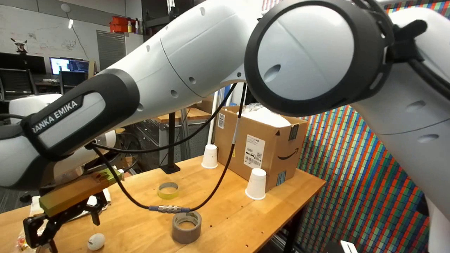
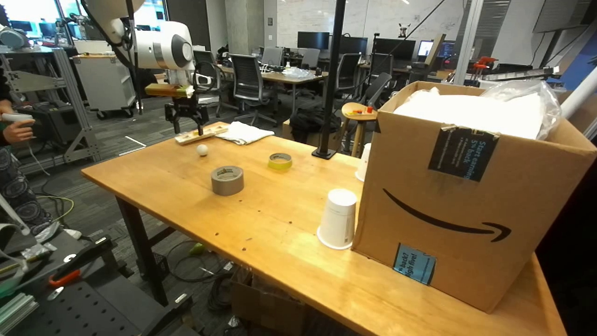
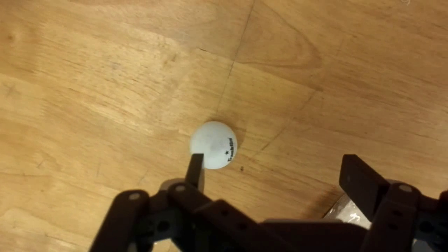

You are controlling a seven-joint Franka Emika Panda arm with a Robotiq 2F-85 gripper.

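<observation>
A white ball [image 3: 215, 142] with dark lettering rests on the wooden table; in the wrist view it lies just ahead of the left finger, whose tip overlaps its lower edge. My gripper is open wide above the table, with nothing held between its fingers. The same ball [image 1: 96, 241] appears low and left in exterior view 1, to the right of the gripper [image 1: 75, 234]. In exterior view 2 the gripper [image 2: 188, 128] hangs over the table's far left end, with the ball [image 2: 202, 150] below and slightly right.
A grey tape roll [image 2: 227, 180] and a yellow one [image 2: 280, 161] lie toward mid-table. White cups [image 2: 338, 218] stand upside down beside a large cardboard box [image 2: 447, 196]. Behind the ball are a wooden strip [image 2: 201, 134] and a white cloth [image 2: 244, 133]. A dark post [image 2: 330, 84] rises from the back edge.
</observation>
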